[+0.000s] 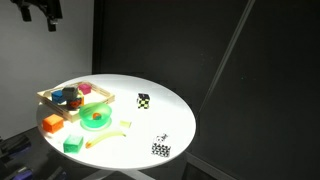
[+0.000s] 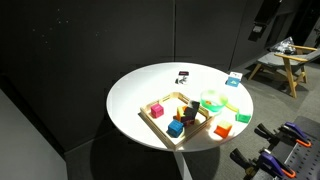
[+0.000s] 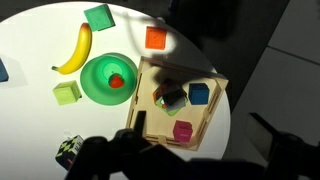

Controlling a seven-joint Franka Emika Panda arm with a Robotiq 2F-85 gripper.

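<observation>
High at the top left of exterior view 1, my gripper (image 1: 38, 25) hangs above the table with its two fingers wide apart, so it is open and nothing is between them. The wrist view looks down on a wooden tray (image 3: 147, 83). Inside it sit a blue cube (image 3: 199, 94), a magenta cube (image 3: 182, 131) and a heap of dark, orange and yellow blocks (image 3: 170, 96). Beside the tray is a green bowl (image 3: 91, 83) with a small red thing (image 3: 116, 80) in it. My dark fingers frame the tray from either side, well above it.
Around the bowl lie a banana (image 3: 77, 48), a green cube (image 3: 99, 17), an orange cube (image 3: 156, 38) and a yellow-green cube (image 3: 67, 92). Checkered blocks (image 1: 144, 100) (image 1: 161, 150) stand apart. The far right part of the white table (image 1: 180, 110) is clear.
</observation>
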